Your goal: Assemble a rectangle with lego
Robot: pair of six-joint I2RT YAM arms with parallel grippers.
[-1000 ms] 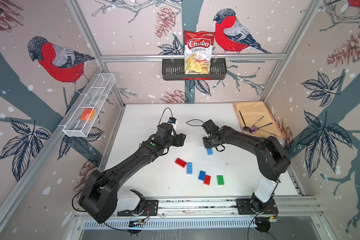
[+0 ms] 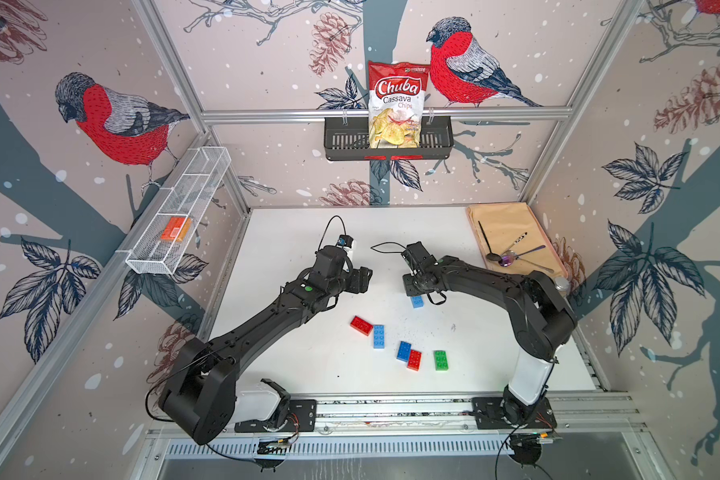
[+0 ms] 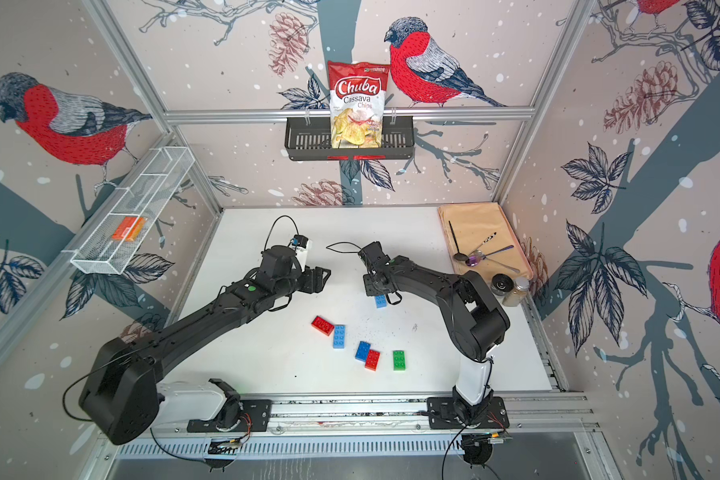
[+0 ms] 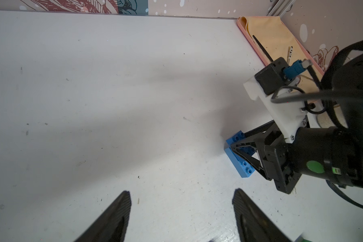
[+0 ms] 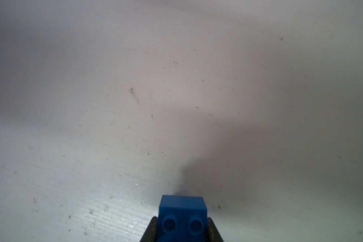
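My right gripper is shut on a blue brick at the centre of the table; in the left wrist view the brick [image 4: 242,167] shows beneath its fingers. My left gripper hangs open to the left, nothing between its fingers. Nearer the front lie a red brick [image 2: 361,325], a light blue brick [image 2: 378,336], a darker blue brick [image 2: 404,350] with a red brick [image 2: 414,360] against it, and a green brick [image 2: 441,360].
A tan mat [image 2: 500,226] with utensils lies at the back right, with jars [image 3: 516,291] beside it. A wire rack [image 2: 148,260] hangs on the left wall. The back middle of the table is clear.
The right gripper and its blue brick have shifted slightly to the left and back. The left arm and loose bricks have not moved.
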